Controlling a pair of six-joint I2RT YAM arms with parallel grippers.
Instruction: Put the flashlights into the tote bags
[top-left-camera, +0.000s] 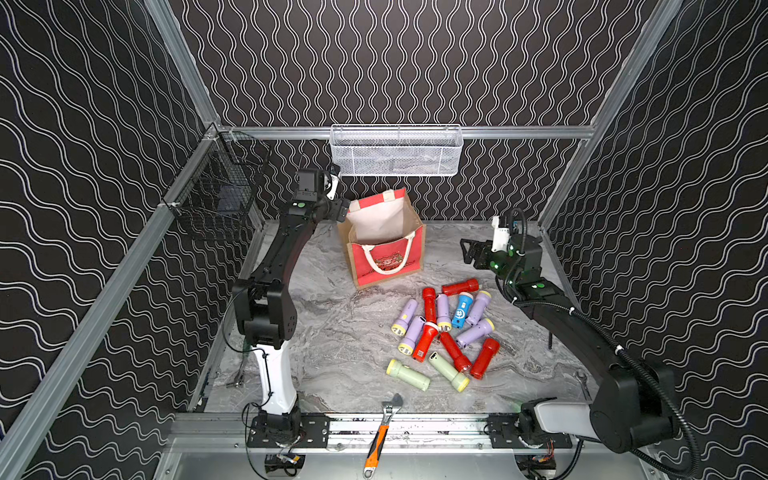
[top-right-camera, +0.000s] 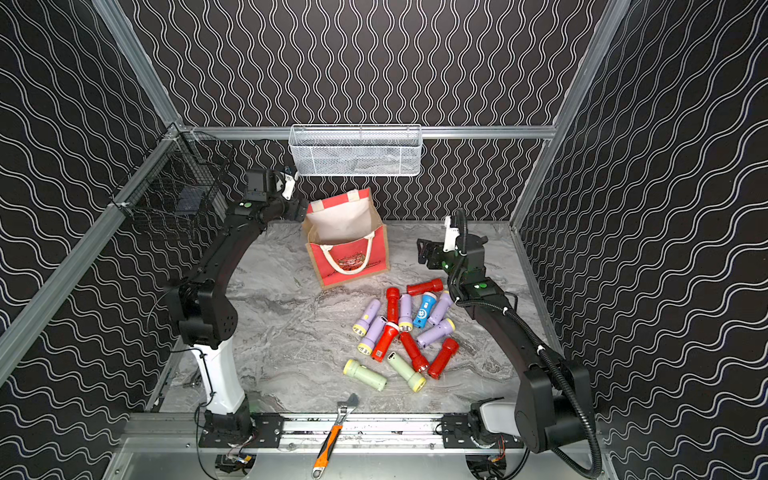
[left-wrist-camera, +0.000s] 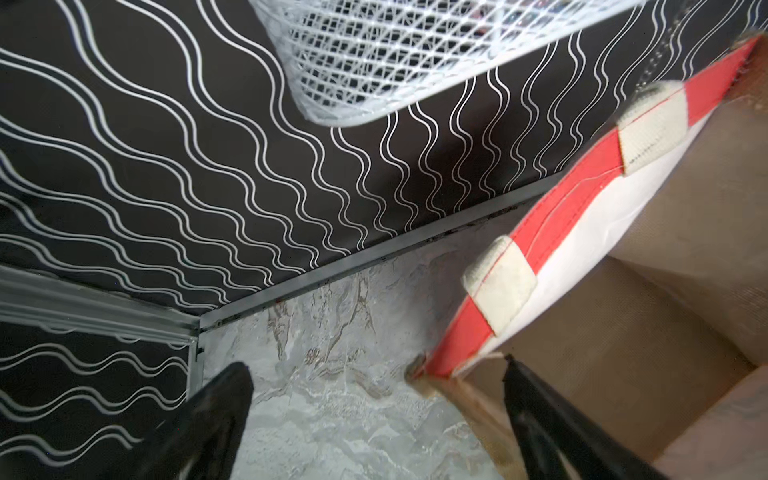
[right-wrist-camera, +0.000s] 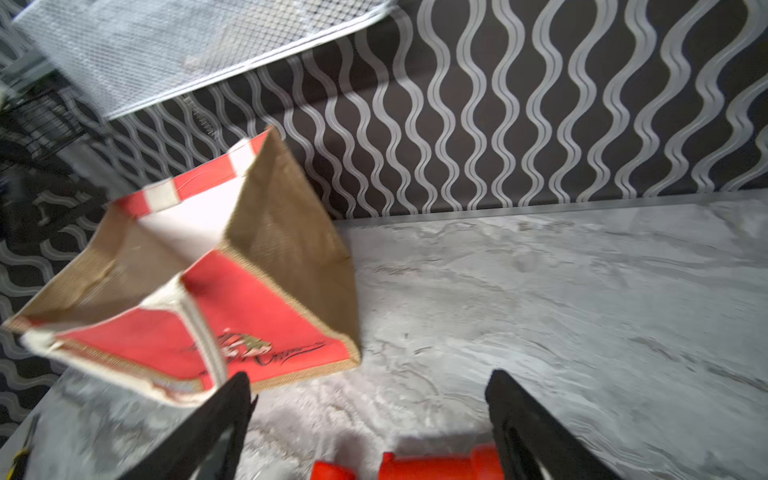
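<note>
A red and tan tote bag (top-left-camera: 388, 268) stands open at the back centre, apparently empty in the left wrist view (left-wrist-camera: 608, 336). My left gripper (top-left-camera: 340, 208) is open, raised at the bag's upper left rim. My right gripper (top-left-camera: 472, 252) hangs right of the bag with parted fingers, nothing between them, above the back of the flashlight group. Red flashlights (top-left-camera: 484, 358), lavender flashlights (top-left-camera: 476, 334), pale green flashlights (top-left-camera: 408, 374) and a blue flashlight (top-left-camera: 462, 312) lie loosely clustered on the marble surface in front of the bag.
A white mesh basket (top-left-camera: 396, 156) hangs on the back wall above the bag. A black wire basket (top-left-camera: 204, 208) is on the left wall. An orange-handled wrench (top-left-camera: 376, 440) lies on the front rail. The surface left of the flashlights is clear.
</note>
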